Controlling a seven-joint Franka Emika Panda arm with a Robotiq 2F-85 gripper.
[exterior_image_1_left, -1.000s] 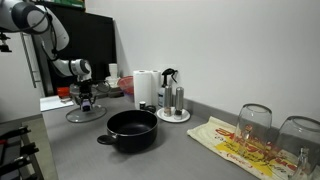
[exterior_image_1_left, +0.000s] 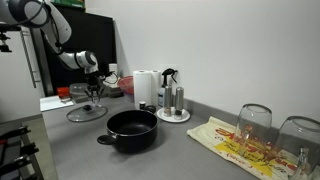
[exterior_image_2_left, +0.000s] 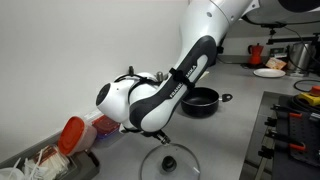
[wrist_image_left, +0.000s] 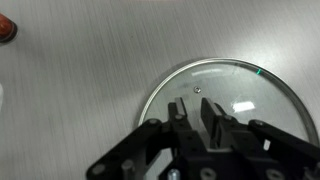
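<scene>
A glass lid (exterior_image_1_left: 75, 115) with a black knob (exterior_image_1_left: 87, 108) lies flat on the table. Exterior view 2 shows the lid (exterior_image_2_left: 190, 172) and its knob (exterior_image_2_left: 169, 163) in front of the arm, the gripper (exterior_image_2_left: 158, 136) above and behind the knob. The wrist view looks down on the lid (wrist_image_left: 250, 90); there the gripper's (wrist_image_left: 193, 107) fingers stand apart with nothing visibly held, and the knob is hidden. A black pot (exterior_image_1_left: 132, 124) stands uncovered nearer exterior view 1, well away from the gripper.
Paper towel rolls (exterior_image_1_left: 147, 86) and a plate of bottles (exterior_image_1_left: 174, 116) stand along the wall. Two glass jars (exterior_image_1_left: 253, 128) rest by a yellow cloth (exterior_image_1_left: 225, 140). A red container (exterior_image_2_left: 75, 135) is beside the arm. The tabletop around the pot is largely clear.
The gripper was low at the lid's knob about a second ago. It has since risen and shifted right in exterior view 1, while the lid and pot stay put.
</scene>
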